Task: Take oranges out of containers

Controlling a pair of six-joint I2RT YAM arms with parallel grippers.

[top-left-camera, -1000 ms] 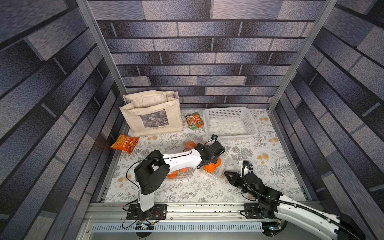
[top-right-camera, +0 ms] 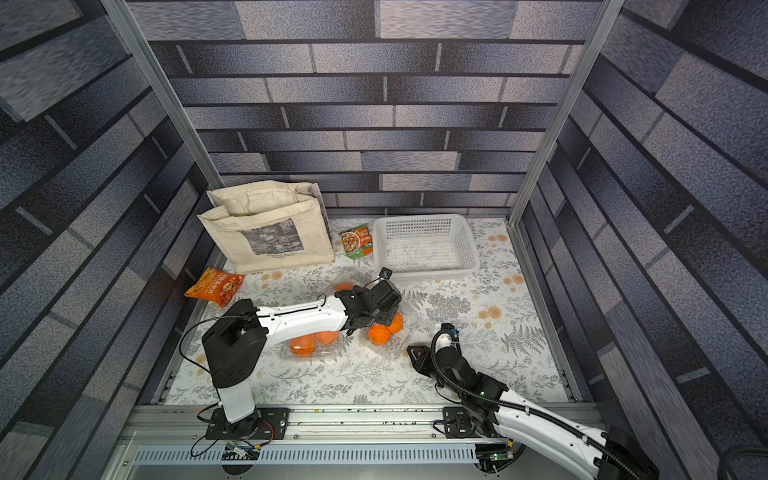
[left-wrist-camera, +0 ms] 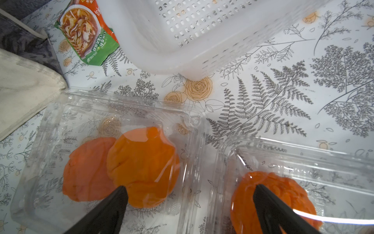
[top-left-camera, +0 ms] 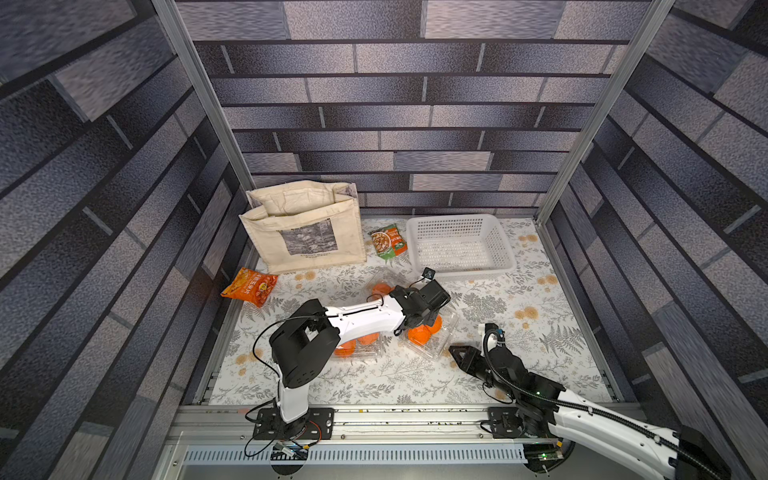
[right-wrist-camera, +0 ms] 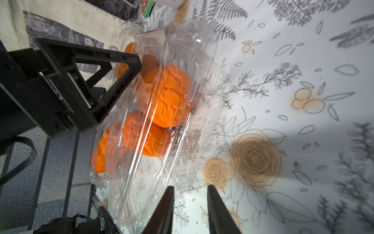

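Oranges lie inside several clear plastic containers at the middle front. In the left wrist view my open left gripper hangs over two neighbouring containers, oranges beneath the lids or plastic, nothing held. My right gripper is low at the right end of the containers, its fingertips a little apart with nothing seen between them. The oranges show through the plastic in the right wrist view. The left arm hides part of the containers from above.
A white basket stands at the back right, a green snack packet beside it. A canvas bag is at the back left, an orange packet at the left edge. The right side of the table is otherwise clear.
My right gripper has shifted very slightly toward the front right over the last second. The left arm, the containers and the oranges look unchanged.
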